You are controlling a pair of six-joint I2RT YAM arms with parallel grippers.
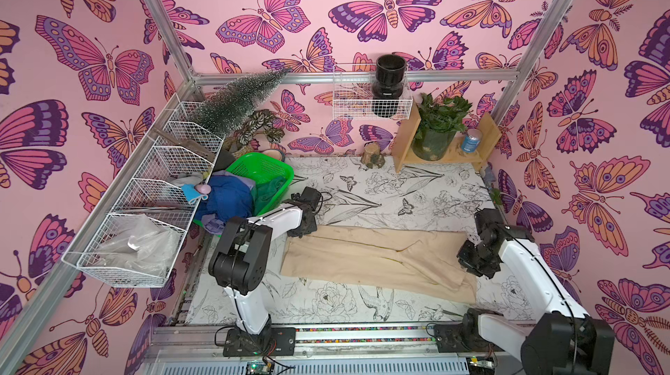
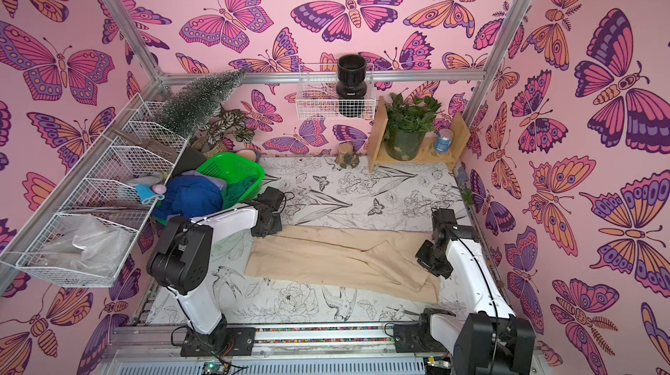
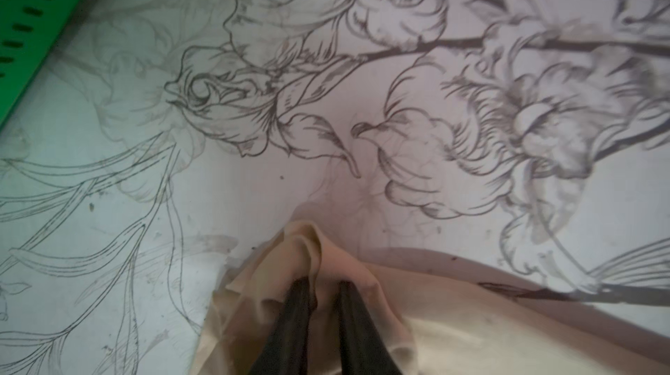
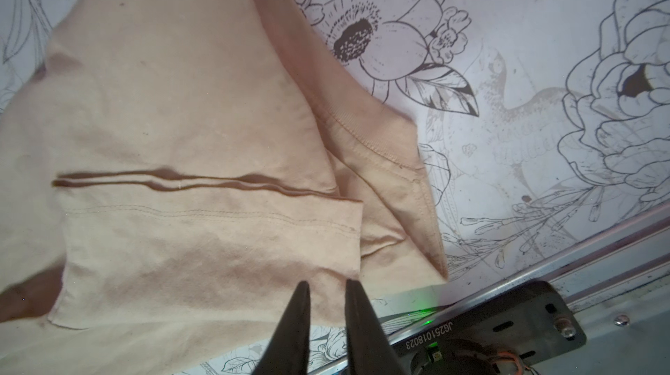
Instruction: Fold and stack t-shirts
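A beige t-shirt (image 1: 363,256) lies folded into a long strip across the patterned board. My left gripper is at its back-left corner, part open, its fingers over a bunched bit of cloth; whether they touch it is unclear. My right gripper hangs above the strip's right end, fingers part open, over a folded hem section with nothing clearly between them.
A green basket (image 2: 237,165) of coloured garments stands at the back left, below wire shelves (image 1: 132,249). A wooden shelf with plant (image 1: 436,137) stands at the back right. The board's middle back is clear but for a small brown wooden object.
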